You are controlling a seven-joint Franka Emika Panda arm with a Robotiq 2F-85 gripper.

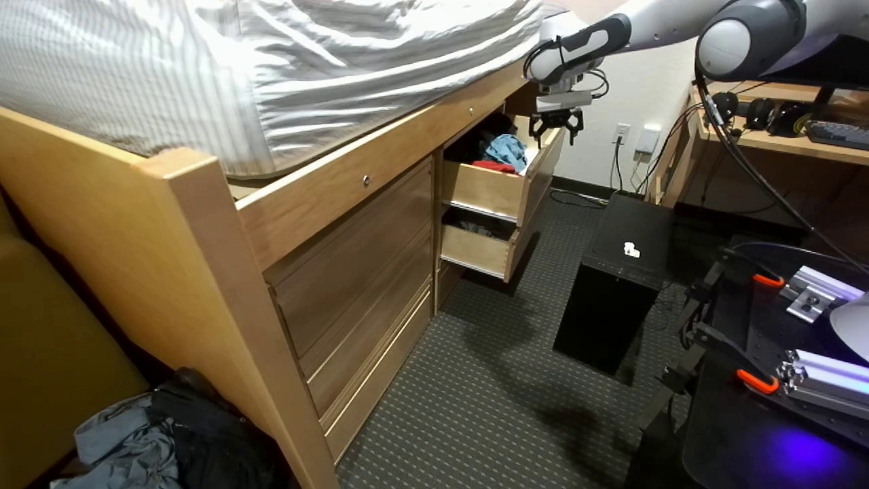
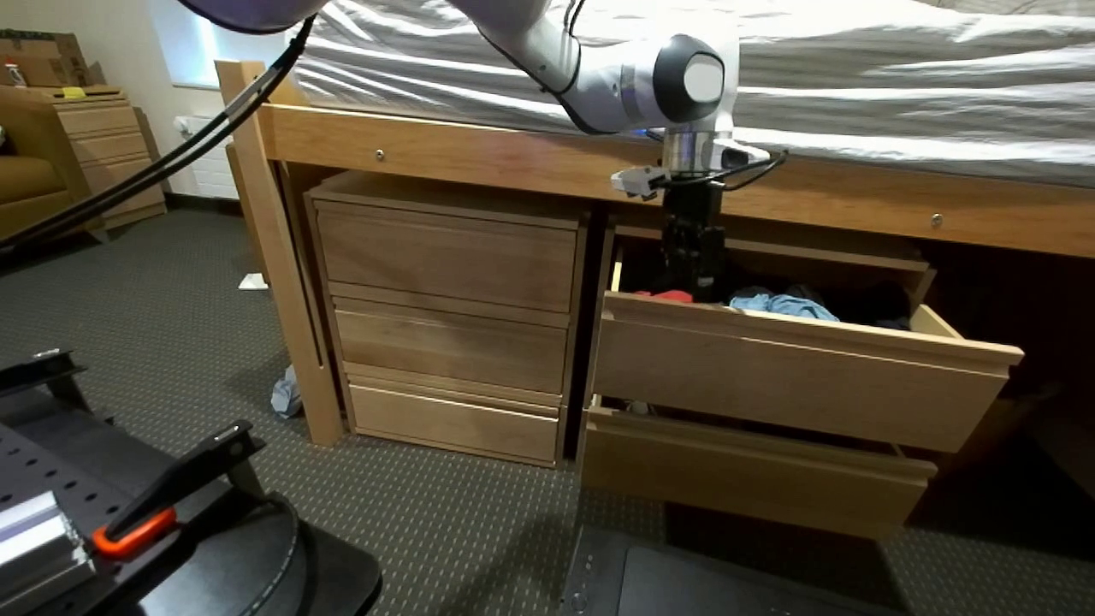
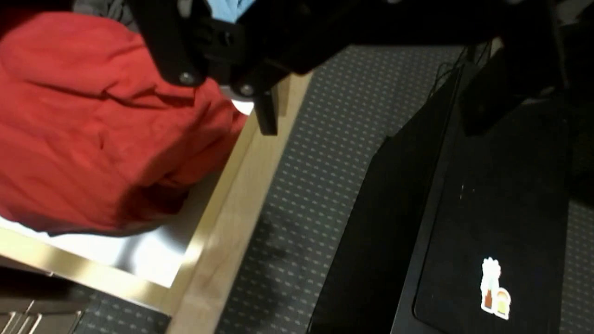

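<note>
My black gripper [image 1: 556, 135] stands open above the front panel of the upper drawer [image 1: 484, 187], its fingers apart with nothing between them. In the wrist view the left finger [image 3: 268, 114] appears over the drawer's front edge, and the right finger [image 3: 480, 109] appears against the black box. Inside the pulled-out drawer lie a crumpled red cloth [image 3: 119, 119] and a light blue cloth [image 1: 506, 151]. Dark clothing sits deeper in it. Below, the lower drawer [image 2: 754, 467] is also part open. From the second exterior view the fingertips look dark and hard to separate.
A tall black box [image 1: 619, 261] stands on the carpet before the drawers. The bed rail [image 2: 513, 154] and mattress overhang the dresser. A black table [image 1: 782, 407] with clamps is nearby. Carpet [image 1: 456, 383] beside the closed drawers has a light blue cloth and a white scrap on it, past the bed post.
</note>
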